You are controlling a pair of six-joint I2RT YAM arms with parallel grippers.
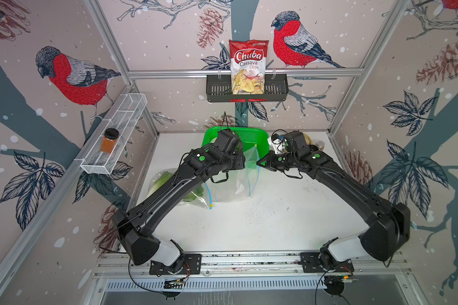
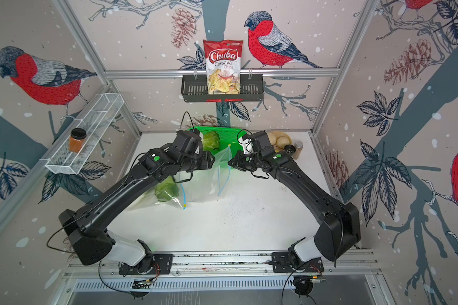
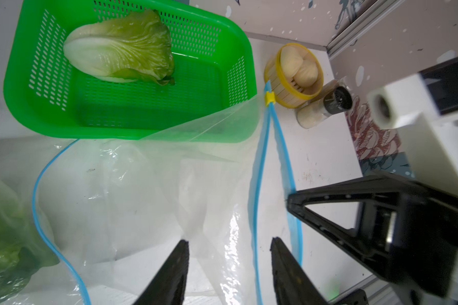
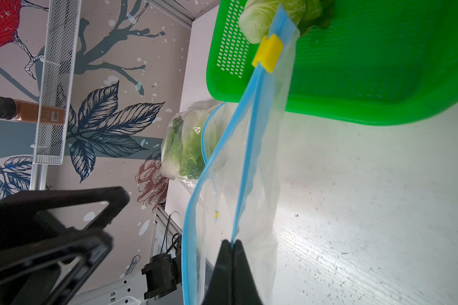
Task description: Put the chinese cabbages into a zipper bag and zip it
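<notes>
A clear zipper bag with blue zip edges hangs with its mouth held up; a yellow slider sits near the top of its zip. My right gripper is shut on one blue edge of the mouth. My left gripper stands open above the bag, with nothing gripped between its fingers. One cabbage lies in the green basket behind the bag. Another cabbage rests inside a second clear bag at the left, partly hidden by my left arm in the top views.
Behind the right arm stand a small basket of buns and a shaker jar. A wire shelf with a spice jar hangs on the left wall. The front middle of the white table is clear.
</notes>
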